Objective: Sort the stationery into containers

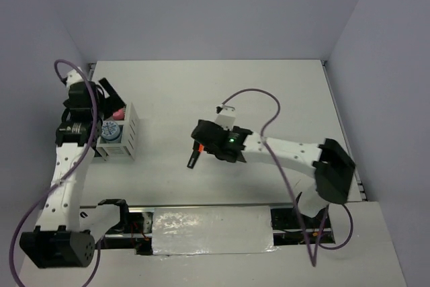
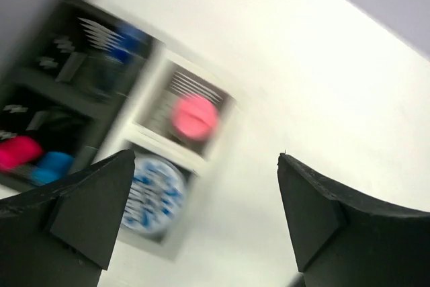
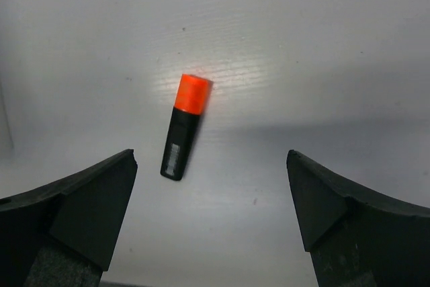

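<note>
A highlighter [image 3: 180, 129] with an orange cap and black body lies alone on the white table. Above it hovers my right gripper, open and empty, its fingers spread to either side of the view; from above, the right arm covers part of the pen [image 1: 193, 157]. At the left, a white basket [image 1: 131, 134] holds a pink round item [image 2: 195, 117] in one compartment and a blue-and-white round item [image 2: 154, 195] in the other. My open left gripper is over that area with nothing between its fingers.
Beside the white basket stands a black container [image 2: 101, 109] holding blue and red items, blurred in the left wrist view. The table's middle back and right back [image 1: 269, 85] are clear. A wall borders the left side closely.
</note>
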